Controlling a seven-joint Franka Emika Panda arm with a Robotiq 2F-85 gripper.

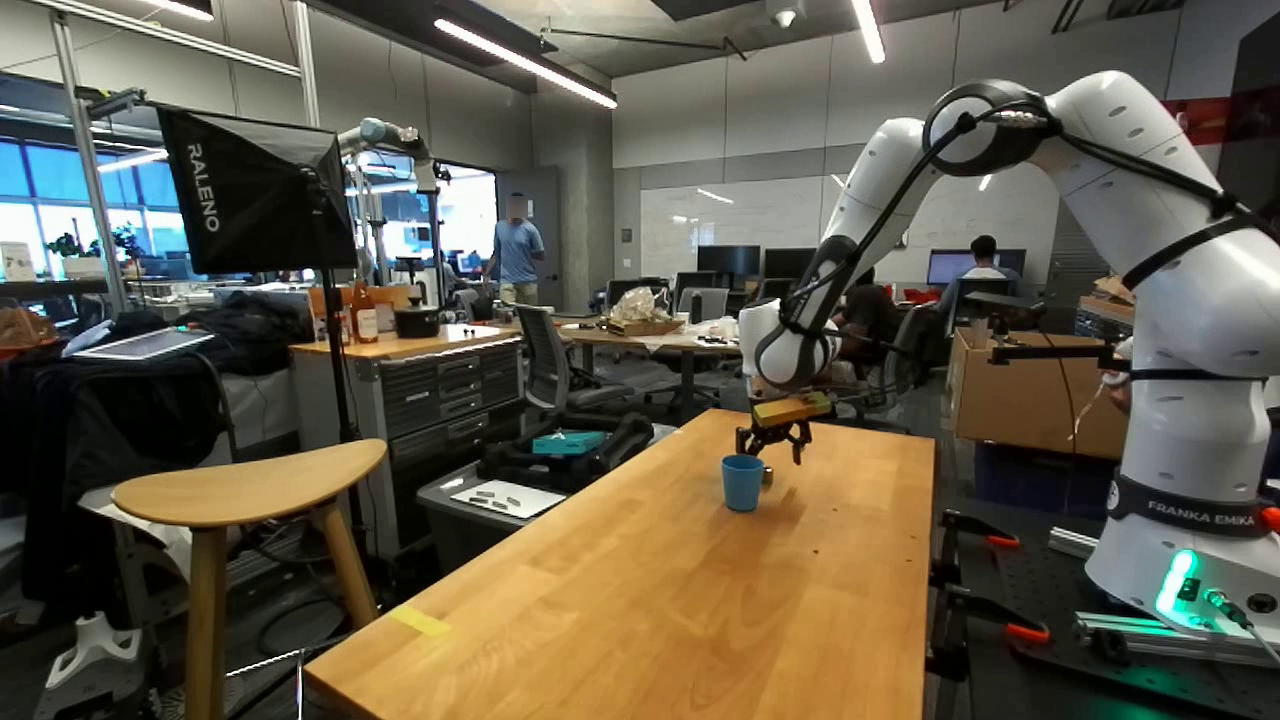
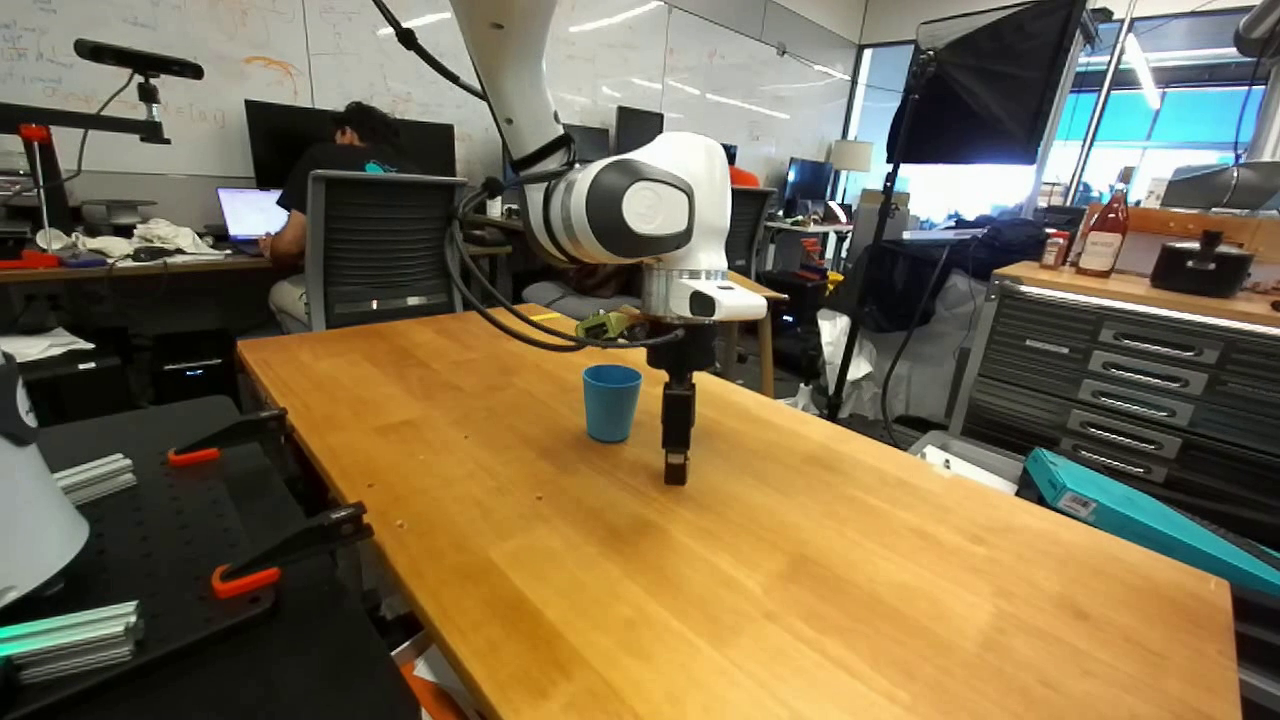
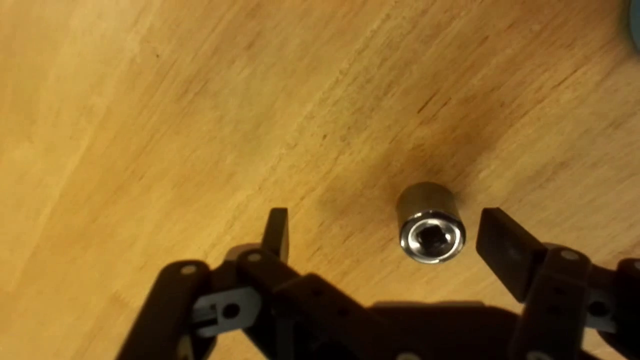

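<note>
A small metal cylinder (image 3: 430, 225) with a dark hole in its shiny top stands on the table. In the wrist view it lies between the spread fingers of my open gripper, nearer the right finger and touching neither. The same cylinder (image 1: 768, 476) shows partly behind a blue cup (image 1: 741, 482) in exterior view 1. The cup (image 2: 611, 403) is upright beside my gripper (image 2: 675, 474) in exterior view 2, where the cylinder cannot be told apart from the fingers. Only a sliver of the cup (image 3: 636, 27) enters the wrist view at the top right.
The wooden table (image 1: 672, 588) is otherwise broadly clear. Clamps (image 2: 294, 546) grip its edge on the robot's side. A grey bin (image 1: 480, 510) and a wooden stool (image 1: 252, 480) stand off the table's other side.
</note>
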